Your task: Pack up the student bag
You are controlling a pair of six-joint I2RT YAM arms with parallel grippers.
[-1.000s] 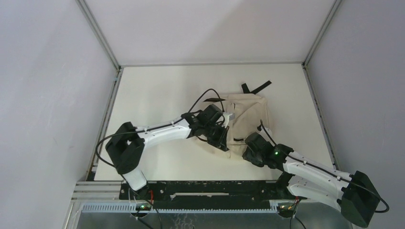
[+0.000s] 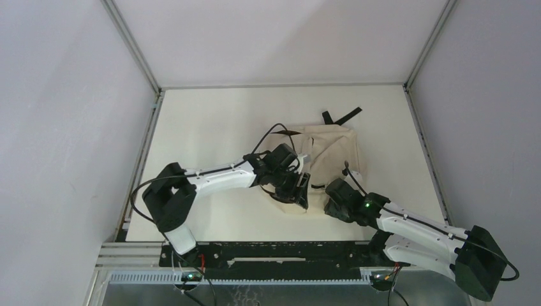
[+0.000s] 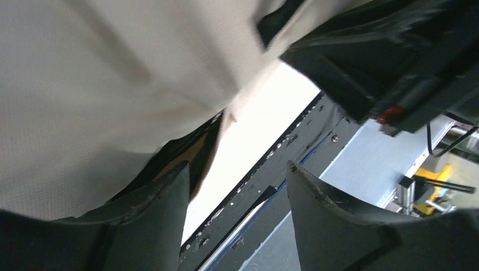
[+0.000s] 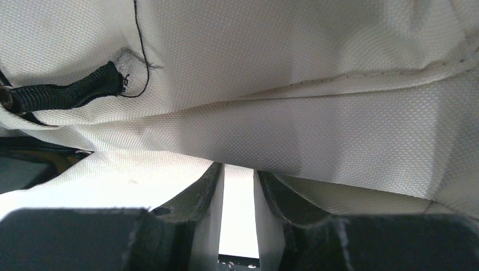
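A beige cloth bag (image 2: 332,150) lies flat on the white table, creased, its front part partly hidden by both arms. Over its front edge, my left gripper (image 2: 302,206) has its fingers apart. In the left wrist view, beige cloth (image 3: 85,107) and a dark-edged opening (image 3: 189,148) lie by the left finger (image 3: 164,197); nothing is held in the gap. My right gripper (image 2: 328,211) is at the bag's front right. The right wrist view shows its fingertips (image 4: 214,172) close together at the fabric (image 4: 339,127), with pale cloth between them. A black webbing tab (image 4: 73,90) is sewn nearby.
Black straps (image 2: 348,116) stick out beyond the bag's far edge. The two grippers are close together, the right one (image 3: 373,62) looming in the left wrist view. Bare table (image 2: 198,127) lies left of the bag; a black rail (image 2: 268,250) runs along the front.
My left gripper came slightly nearer, its fingers now spread. The right arm has hardly moved.
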